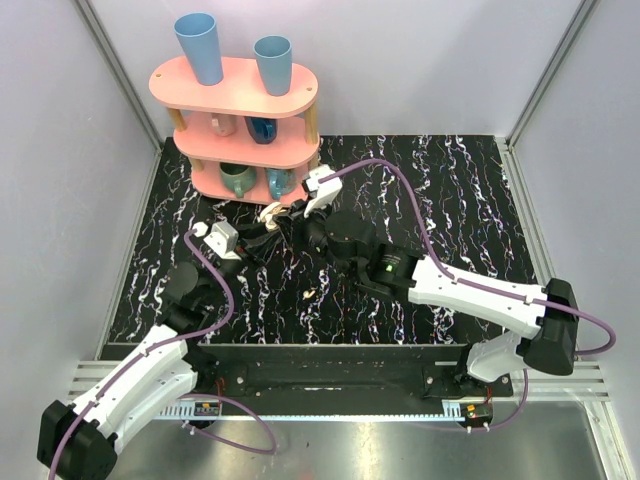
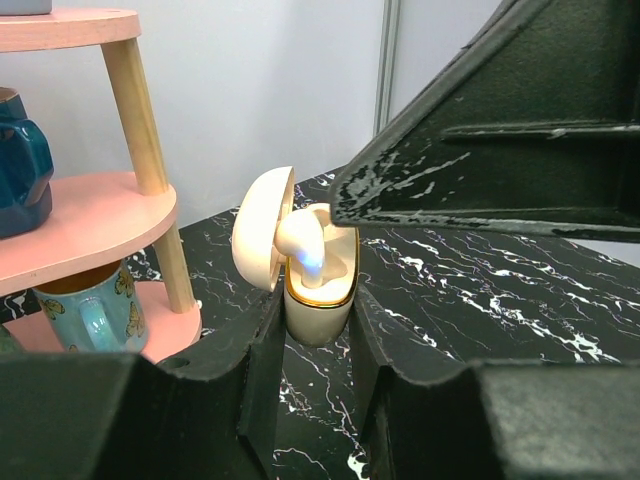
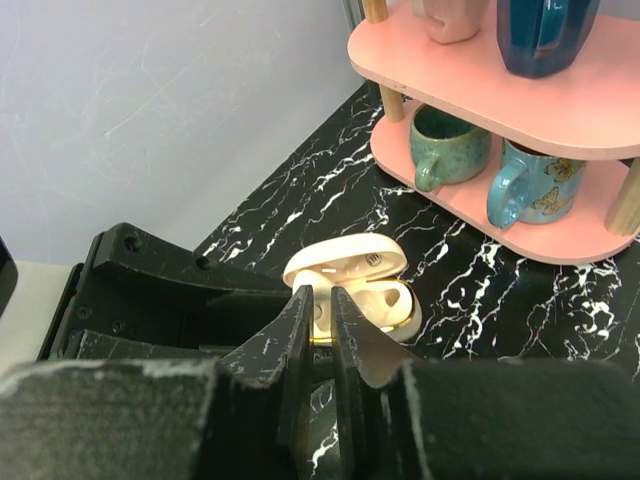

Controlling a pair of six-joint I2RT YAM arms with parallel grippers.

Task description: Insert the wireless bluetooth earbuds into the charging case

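Note:
The cream charging case [image 2: 318, 312] stands upright with its lid open in my left gripper, which is shut on it. A white earbud [image 2: 300, 236] sits at the case's opening, a blue light showing on it. In the right wrist view, the open case [image 3: 385, 300] has my right gripper right at its front, fingers nearly closed in front of an earbud that is partly hidden by them. In the top view both grippers meet around the case [image 1: 270, 214]; a small pale object [image 1: 309, 294] lies on the black marble surface.
A pink three-tier shelf [image 1: 235, 85] with cups and mugs stands at the back left, close behind the grippers. Walls border the workspace. The right half of the marble surface [image 1: 450, 200] is clear.

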